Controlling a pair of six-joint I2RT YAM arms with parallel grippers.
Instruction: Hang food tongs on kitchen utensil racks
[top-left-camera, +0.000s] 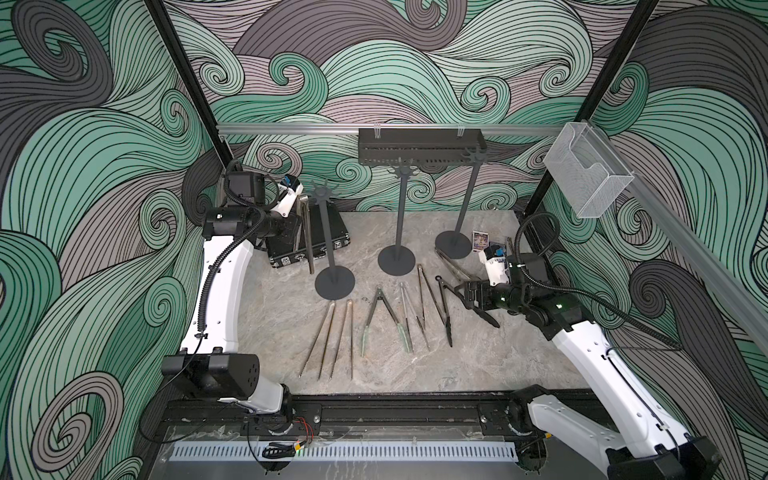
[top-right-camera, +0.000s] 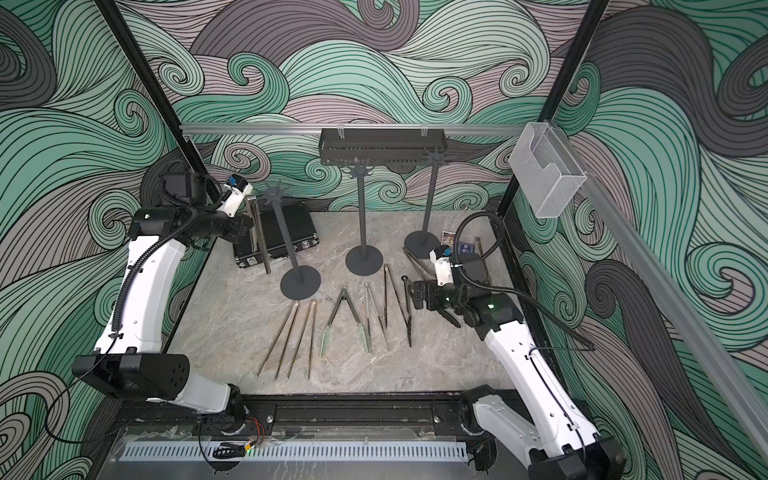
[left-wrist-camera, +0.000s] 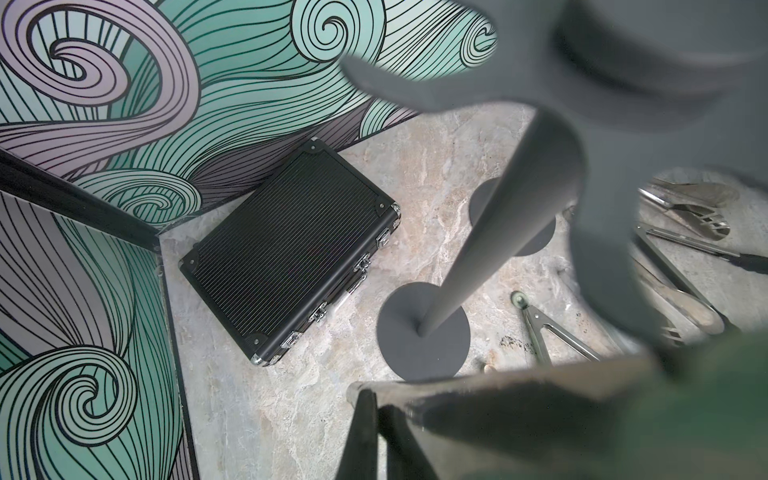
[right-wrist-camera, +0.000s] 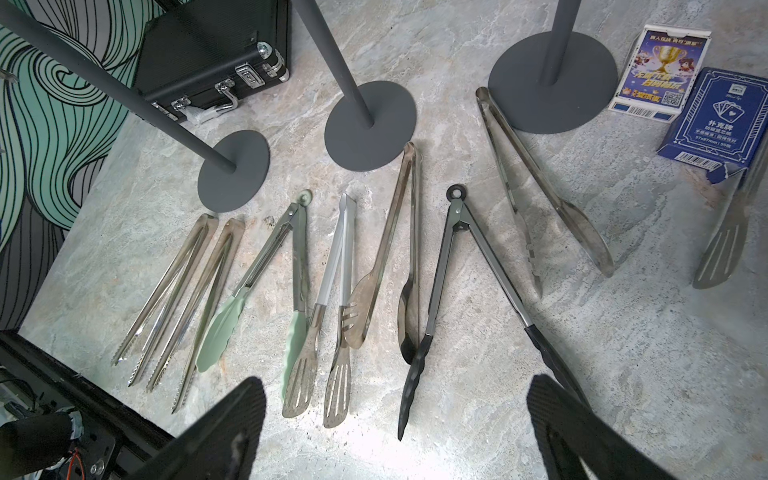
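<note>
A pair of metal tongs (top-left-camera: 308, 240) hangs lengthwise from my left gripper (top-left-camera: 299, 217), which is shut on it near the middle. Close up in the left wrist view, the tongs (left-wrist-camera: 512, 400) run rightward from the dark fingertips (left-wrist-camera: 364, 416). Just right of them stands the left rack (top-left-camera: 326, 232); its blurred hooks (left-wrist-camera: 456, 84) loom near the camera, and any contact with the tongs cannot be told. My right gripper is open above the table, with black-handled tongs (right-wrist-camera: 512, 288) on the surface below its wide-apart fingers.
The middle rack (top-left-camera: 401, 216) and right rack (top-left-camera: 467, 200) look empty. Several tongs, including green-tipped tongs (right-wrist-camera: 296, 248), lie across the table. A black case (left-wrist-camera: 288, 248) sits behind the left rack. Card boxes (right-wrist-camera: 716, 120) lie at the right.
</note>
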